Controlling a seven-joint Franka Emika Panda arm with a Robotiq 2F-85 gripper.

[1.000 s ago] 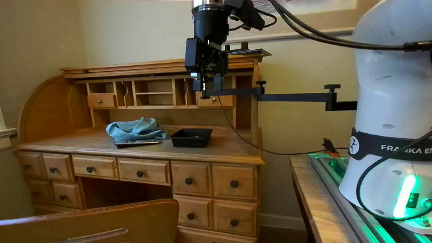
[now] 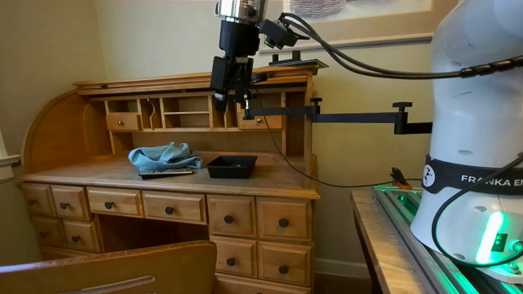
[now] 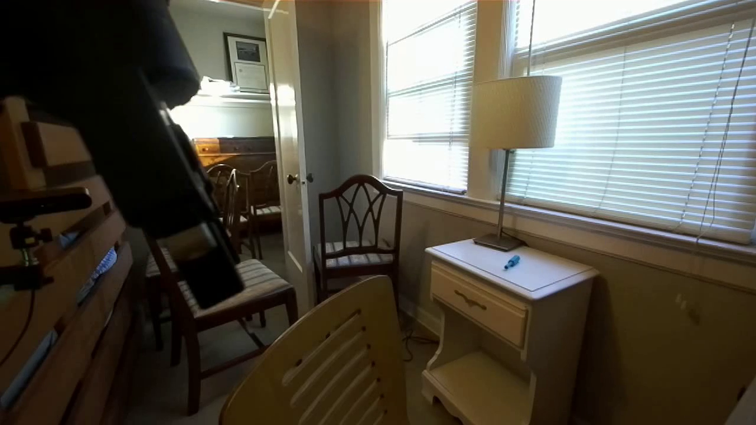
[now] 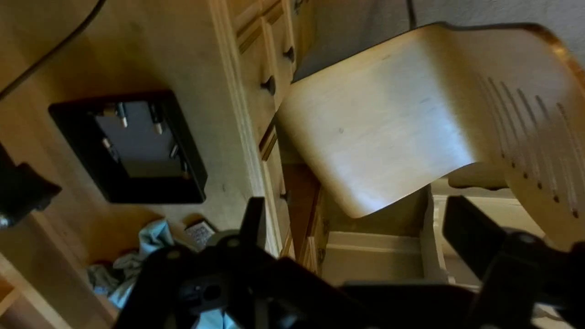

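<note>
High above the desk and toward its front, my gripper (image 2: 233, 103) hangs in the air. Its two fingers stand wide apart in the wrist view, the left fingertip (image 4: 253, 222) over the desk's front edge, and it is open with nothing held. A black tray (image 2: 231, 167) rests on the desktop; several small pieces lie inside it in the wrist view. Left of the tray is a crumpled blue cloth (image 2: 164, 157), with a dark remote-like object (image 2: 165, 172) at its front. On a white nightstand (image 3: 560, 274) lies a small teal object (image 3: 512, 262), far from the gripper.
A wooden chair (image 4: 378, 126) stands before the desk (image 2: 274, 181). A black bracket arm (image 2: 355, 118) reaches over the desk's right side, its cable (image 2: 289, 159) hanging down. A lamp (image 3: 517, 113) stands on the nightstand. Bare desktop shows around the tray.
My gripper has shifted left in exterior view 1 and turned, so its fingers appear at a different angle. The tray, cloth and remote-like object have stayed put.
</note>
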